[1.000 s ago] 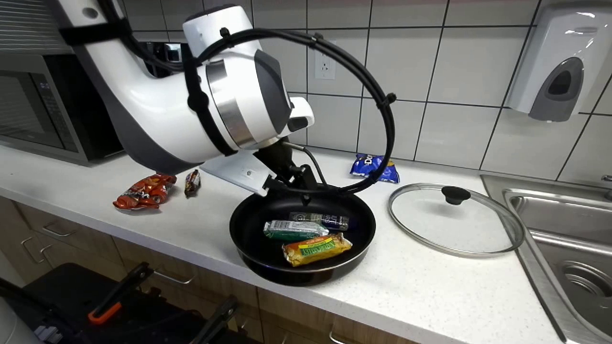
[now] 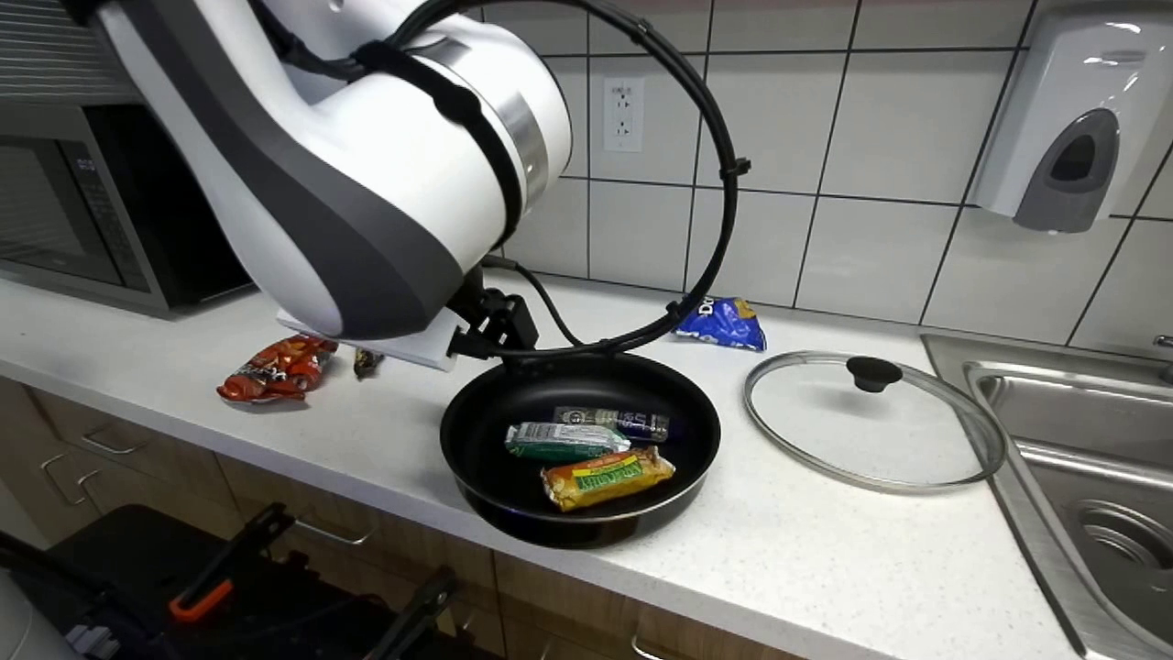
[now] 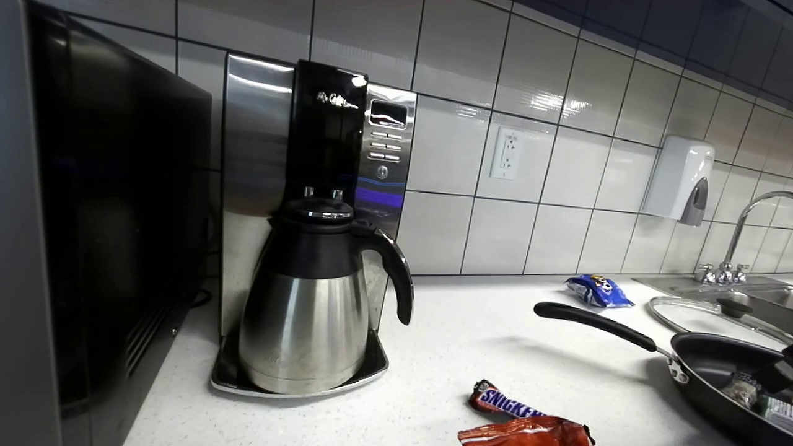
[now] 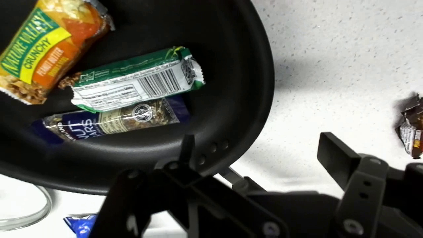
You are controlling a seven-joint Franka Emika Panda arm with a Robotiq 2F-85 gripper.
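My gripper is open, its two fingers wide apart and nothing between them. In the wrist view the left finger overlaps the pan's rim, and the right one is over the counter outside it. The black frying pan (image 2: 577, 513) holds three snack bars: a yellow-orange Nature Valley bar (image 4: 51, 47), a green-and-white bar (image 4: 138, 81) and a dark blue nut bar (image 4: 119, 120). The pan's handle (image 3: 595, 323) shows in exterior view 2. In exterior view 1, the arm hides most of the gripper.
A glass lid (image 2: 874, 423) lies right of the pan, near the sink (image 2: 1083, 473). Behind is a blue chip bag (image 2: 722, 324). A Snickers bar (image 3: 509, 400) and a red bag (image 3: 529, 431) lie to the left. The coffee maker (image 3: 319, 223) stands beside the microwave (image 2: 99, 209).
The arm has swung left in exterior view 1, now partly covering the small bar beside the red bag. The pan and its bars have not moved.
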